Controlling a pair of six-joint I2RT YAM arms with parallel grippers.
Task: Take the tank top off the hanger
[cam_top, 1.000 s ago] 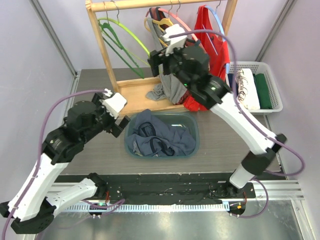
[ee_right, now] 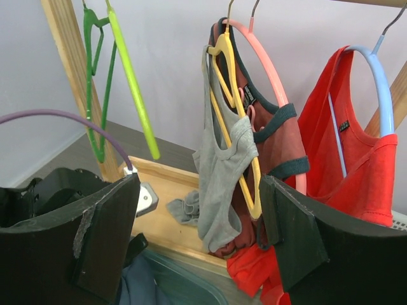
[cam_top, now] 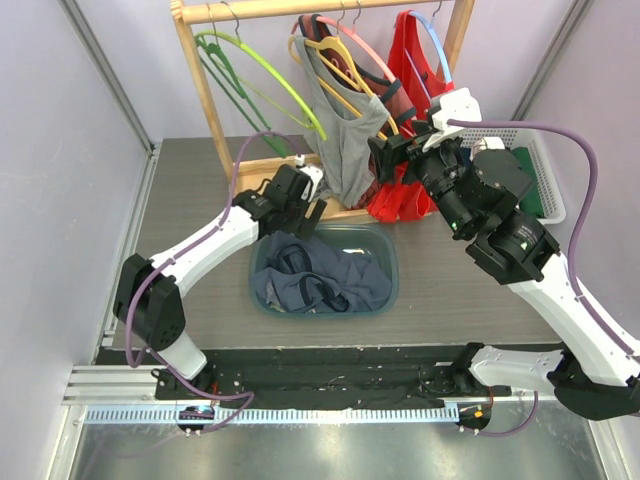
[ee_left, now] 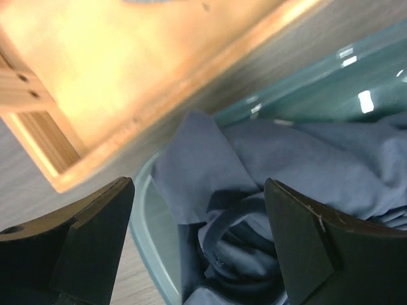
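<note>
A grey tank top (cam_top: pixel 347 135) hangs on a yellow hanger (ee_right: pixel 230 82), one strap high on it; its lower end reaches the rack's wooden base. My left gripper (cam_top: pixel 310 220) is low, over the bin, its fingers (ee_left: pixel 95 229) spread above dark blue cloth (ee_left: pixel 331 171) with nothing held. Farther right and higher, my right gripper (cam_top: pixel 384 158) faces the clothes. In the right wrist view its open fingers (ee_right: pixel 305 235) frame the grey top some way off, and the gap between them is empty.
A maroon top (ee_right: pixel 283 133) on a pink hanger and a red top (ee_right: pixel 353 159) on a blue one hang beside the grey. Green hangers (cam_top: pixel 262 70) hang bare at left. The teal bin (cam_top: pixel 393 290) holds the blue cloth. A white basket (cam_top: pixel 548 180) stands right.
My left gripper went from beside the bin to over it. My right gripper shifted right, uncovering the grey top. The light green hanger has swung.
</note>
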